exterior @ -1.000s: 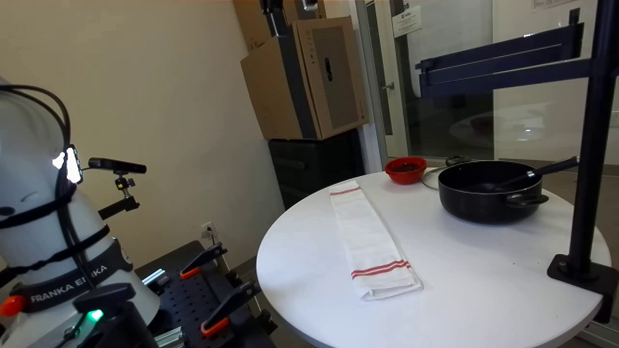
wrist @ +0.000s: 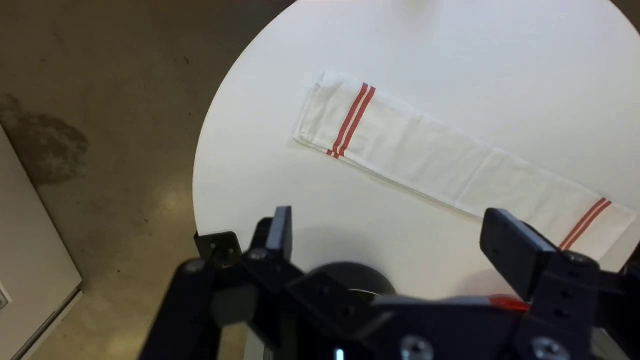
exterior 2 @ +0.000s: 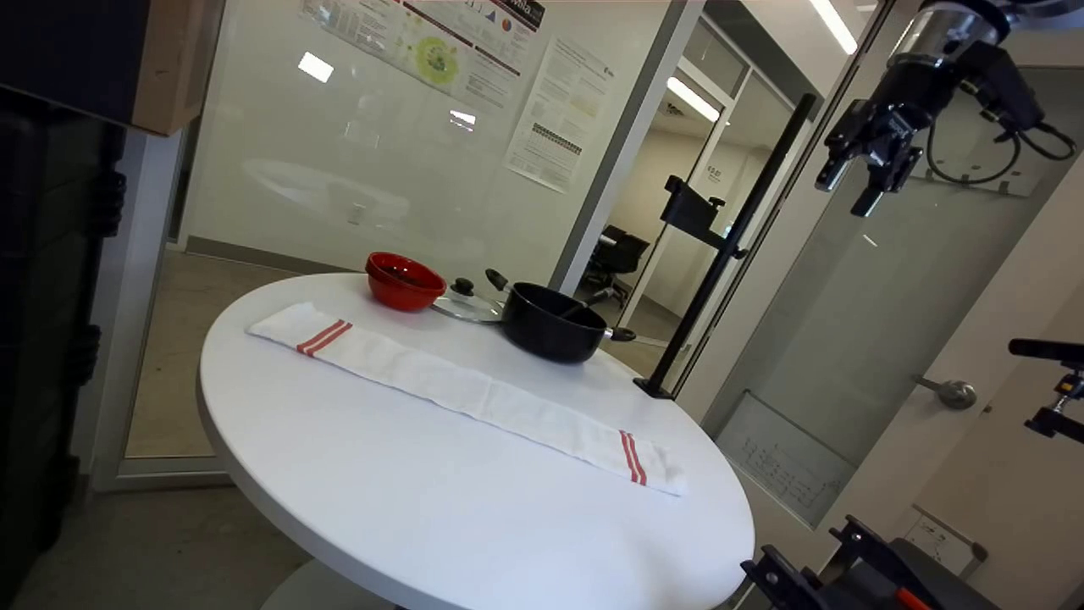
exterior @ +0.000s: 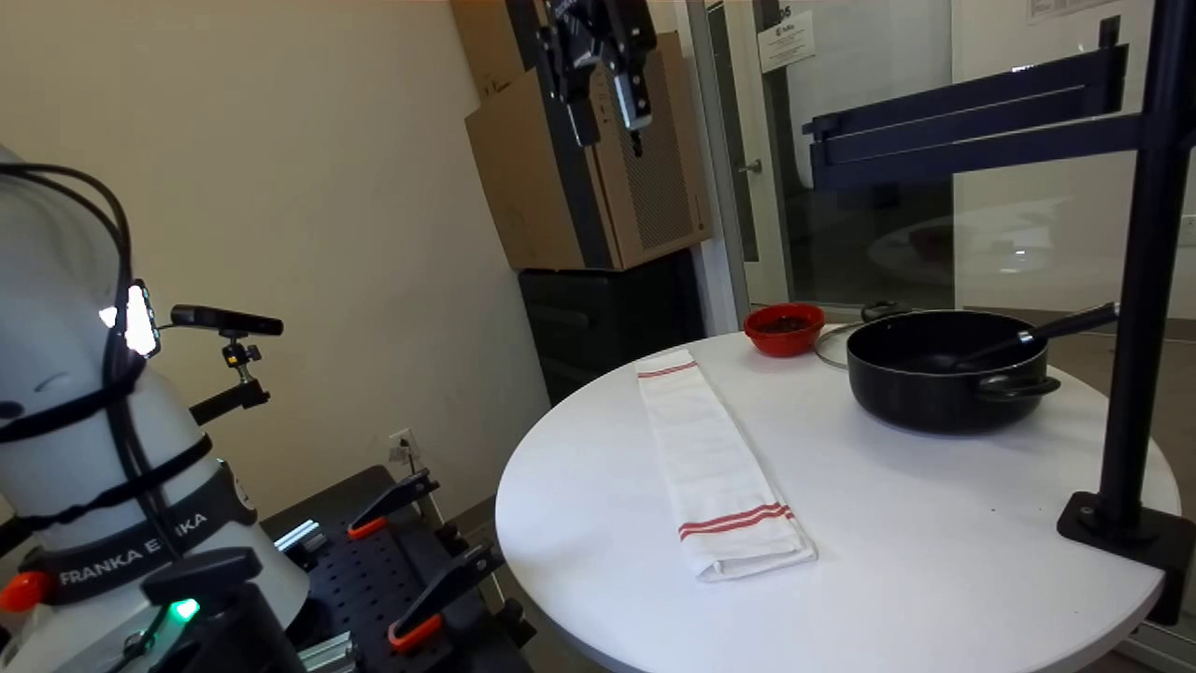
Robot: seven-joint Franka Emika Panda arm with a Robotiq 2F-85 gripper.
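High above the table, my gripper stands open with nothing between its fingers; in exterior view 2 the gripper is at the upper right, and the wrist view shows its fingers spread wide. A white towel with red stripes lies flat, folded into a long strip. The black pot holds a utensil whose dark handle leans over the rim. A glass lid rests between the pot and a red bowl, which has dark contents.
The round white table has clear room on both sides of the towel. A black post rises from the table edge near the pot, with a horizontal arm. Cardboard boxes stand behind the table.
My gripper has come lower and a little to the right in exterior view 1, so more of it shows. The towel, pot, lid and bowl have stayed put.
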